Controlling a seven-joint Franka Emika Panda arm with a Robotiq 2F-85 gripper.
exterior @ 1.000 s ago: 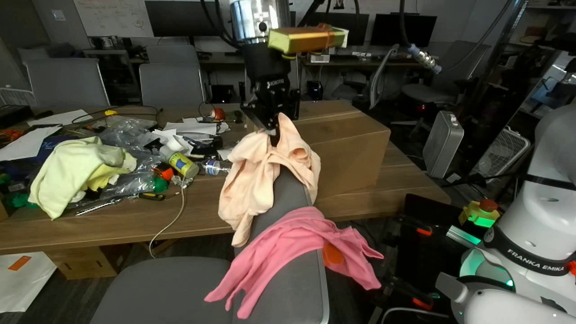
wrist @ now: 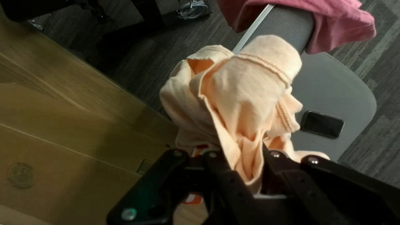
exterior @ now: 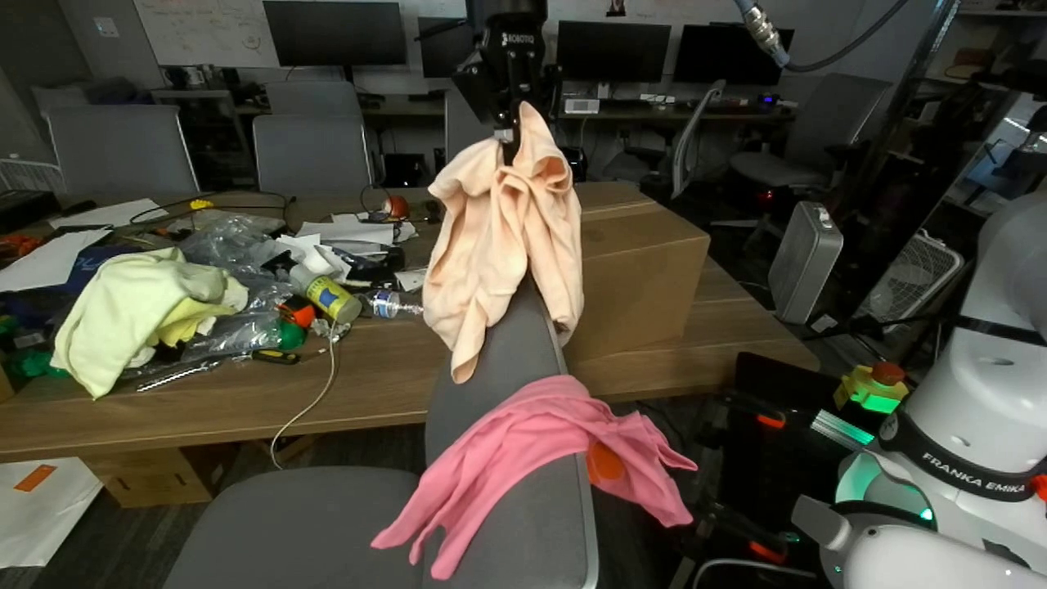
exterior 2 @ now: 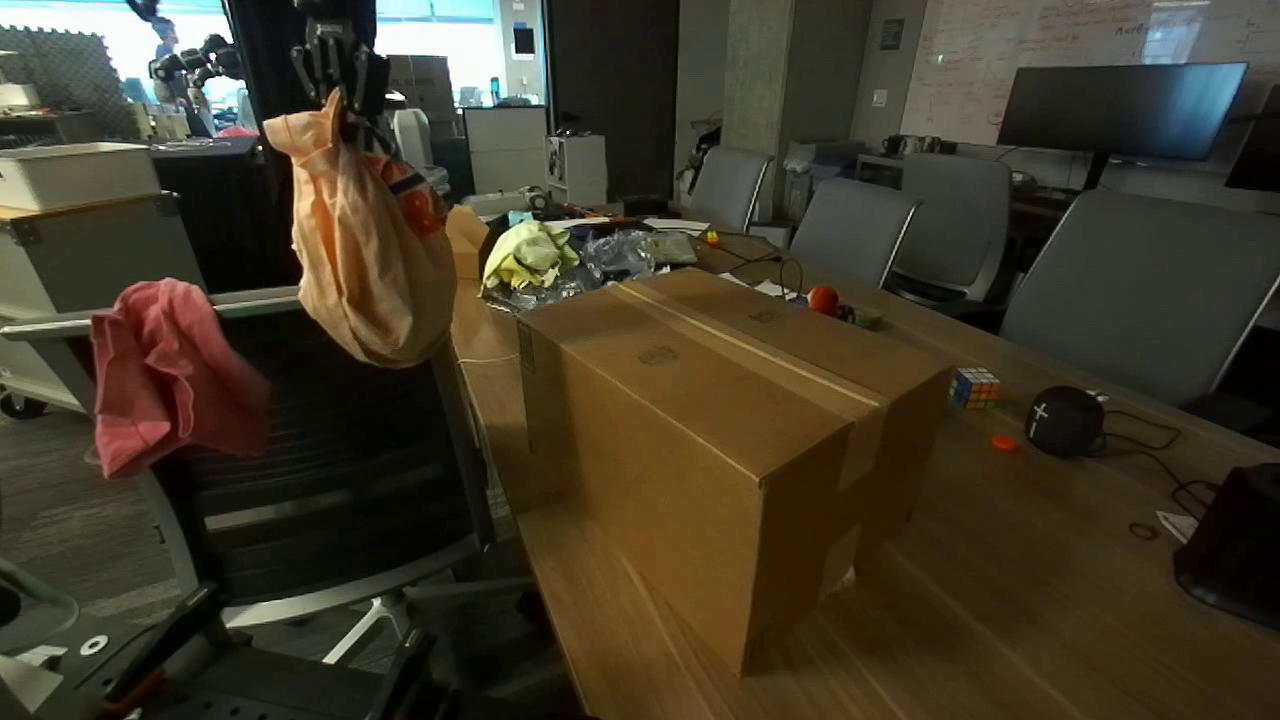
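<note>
A peach cloth (exterior: pixel 491 236) hangs in folds from my gripper (exterior: pixel 510 142), which is shut on its upper part. In exterior view 2 the cloth (exterior 2: pixel 369 258) dangles beside the cardboard box, above the top of a chair's backrest, with a patch of red print near its upper right. The wrist view shows the fabric (wrist: pixel 247 93) bunched up between the dark fingers. A pink cloth (exterior: pixel 530 442) lies draped over the grey chair back (exterior: pixel 545 530), below and apart from the peach one.
A large cardboard box (exterior 2: pixel 720 420) stands on the wooden table (exterior 2: pixel 1056 612) beside the chair. Pale yellow cloth (exterior: pixel 147 304), plastic bags and bottles clutter the table's left part. On the chair seat lies a dark phone (wrist: pixel 322 124).
My gripper has risen, lifting the peach cloth up off the chair back. The pink cloth and the things on the table have stayed put.
</note>
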